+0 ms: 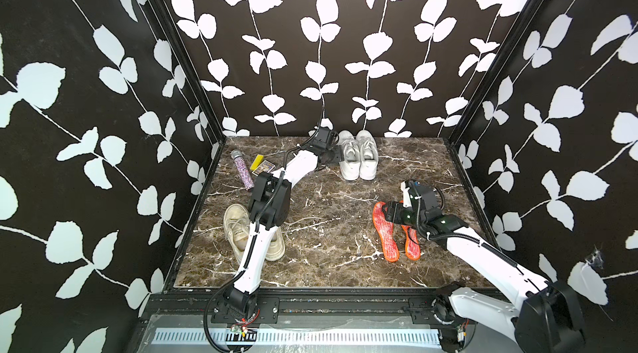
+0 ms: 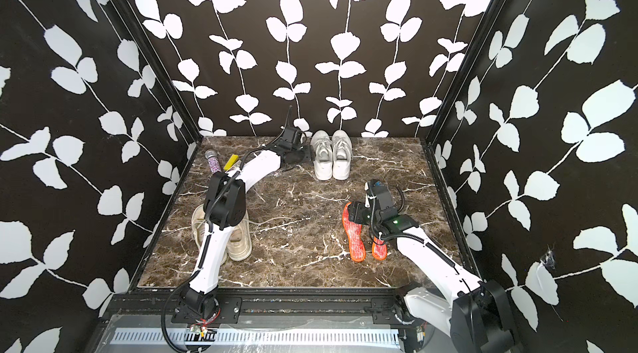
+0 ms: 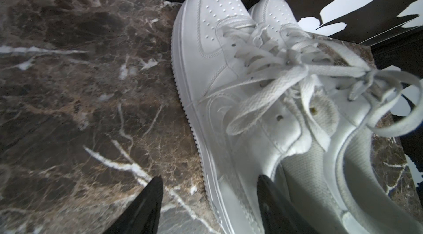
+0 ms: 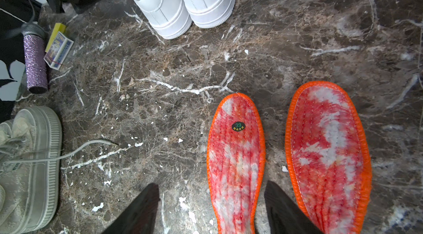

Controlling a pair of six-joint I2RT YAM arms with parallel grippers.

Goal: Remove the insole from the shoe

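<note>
A pair of white sneakers point(image 1: 367, 157) stands at the back centre. My left gripper is open at the heel of the left one, fingers apart, seen close in the left wrist view above laces and collars. Two red insoles with orange rims, the narrower one point(image 4: 233, 159) and the wider one point(image 4: 328, 154), lie at the front right. My right gripper hangs above them with its fingers apart, nothing seen held. A second, beige pair of shoes point(image 4: 35, 168) lies at the front left, partly under my left arm.
A glittery pink tube point(image 4: 34, 62), a yellow item point(image 4: 55, 33) and a small box point(image 4: 59, 51) lie at the back left. The middle of the marble surface point(image 1: 319, 233) is bare.
</note>
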